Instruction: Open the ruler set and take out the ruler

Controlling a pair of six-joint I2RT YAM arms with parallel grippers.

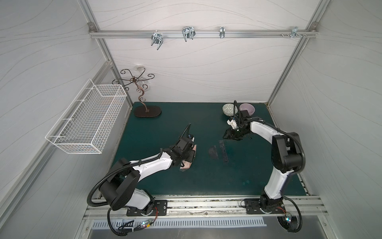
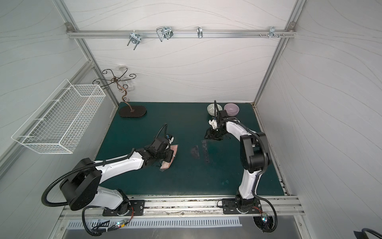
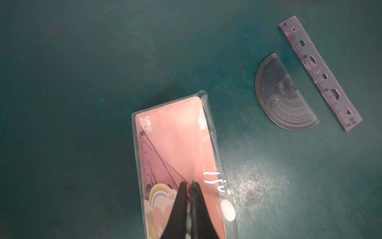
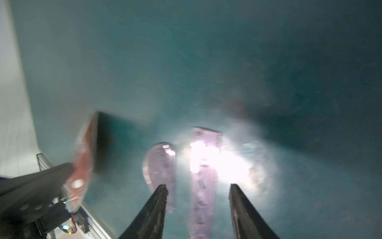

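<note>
The pink ruler set pouch (image 3: 171, 139) is held up off the table in my left gripper, which is shut on it; a triangle ruler shows through its clear cover. To the pouch's right, out on the table, lie a clear protractor (image 3: 284, 95) and a pink straight ruler (image 3: 320, 73), side by side and apart. In the right wrist view my right gripper stands open above the ruler (image 4: 201, 191) and protractor (image 4: 157, 163), with nothing between its fingers.
Two bowls (image 1: 229, 109) (image 1: 247, 108) stand at the back right. A metal stand (image 1: 147, 113) is at the back left, and a white wire basket (image 1: 91, 119) hangs on the left wall. The table's centre back is clear.
</note>
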